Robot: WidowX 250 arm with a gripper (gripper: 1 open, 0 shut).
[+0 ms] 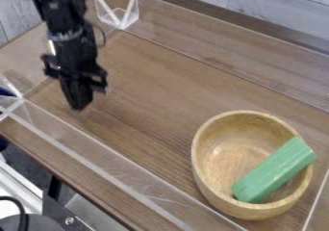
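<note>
My gripper (69,89), a dark, blurred shape, is low over the wooden table at the left, its fingers pointing down; whether anything is between them is too blurred to tell. A tan round bowl (221,156) sits at the lower right with a green block (274,169) lying tilted inside it, on its right side.
The wooden table (161,62) is clear through the middle and back. A clear plastic V-shaped piece (118,13) stands at the back left. Clear plastic edging runs along the lower left, with dark items beyond it.
</note>
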